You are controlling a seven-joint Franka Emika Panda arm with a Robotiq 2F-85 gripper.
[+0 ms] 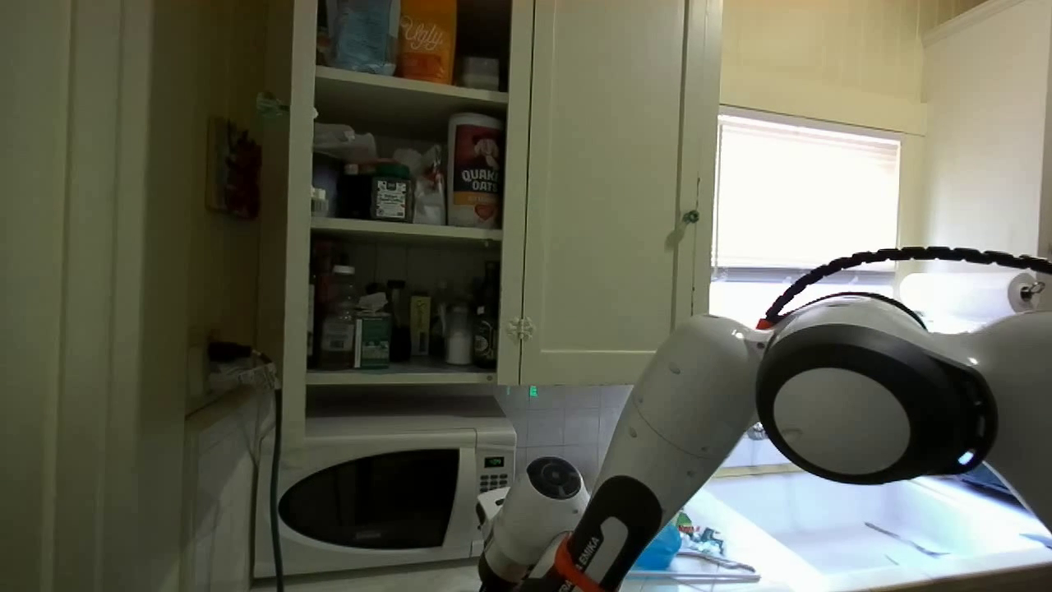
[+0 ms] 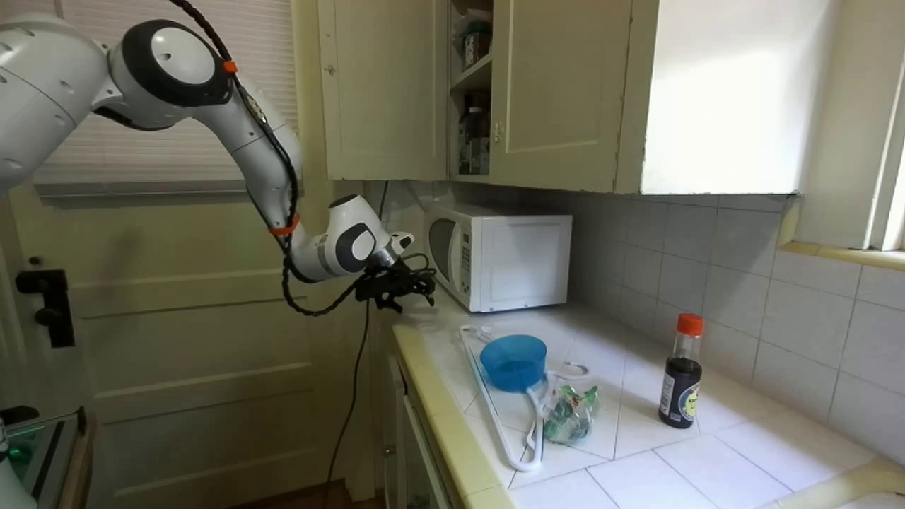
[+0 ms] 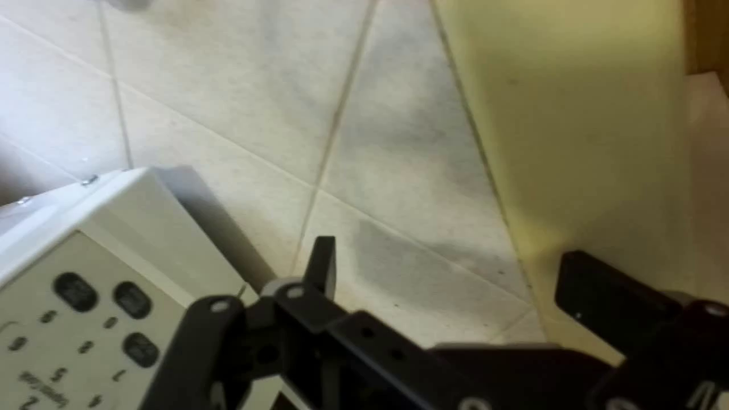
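Note:
My gripper is open over the tiled counter near its yellow edge (image 3: 581,136), and only bare tile and edging show between its fingers. Just beside it, the white microwave (image 3: 198,246) fills the lower left of the wrist view, keypad facing up toward the camera. From the second exterior view, the gripper (image 2: 405,301) hangs low in front of the microwave (image 2: 522,263), close to the counter's front edge. The microwave's door (image 1: 370,501) looks shut in the first exterior view, where the fingers drop out of sight below the frame.
On the counter lie a blue cup-like container (image 2: 514,363), a white hanger-like loop (image 2: 492,399) and a crumpled clear-green bag (image 2: 573,414). A dark sauce bottle (image 2: 681,373) with a red cap stands near the wall. Above is an open cupboard (image 1: 404,232).

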